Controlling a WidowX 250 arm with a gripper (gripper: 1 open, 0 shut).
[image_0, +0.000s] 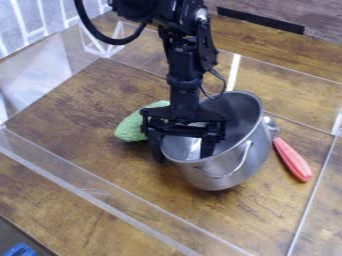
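Observation:
My black gripper reaches down from the top of the view into a large steel pot, over its near-left part. The pot looks tilted, and its wire handle shows at the right side. Whether the fingers are open or shut on the pot is hidden by the gripper's body. A green leafy object, like a cabbage or lettuce, lies behind and left of the pot, partly hidden.
A pink-red stick-like object lies right of the pot. The wooden table is mostly clear on the left. A blue object sits at the bottom-left corner, and a clear barrier runs along the left.

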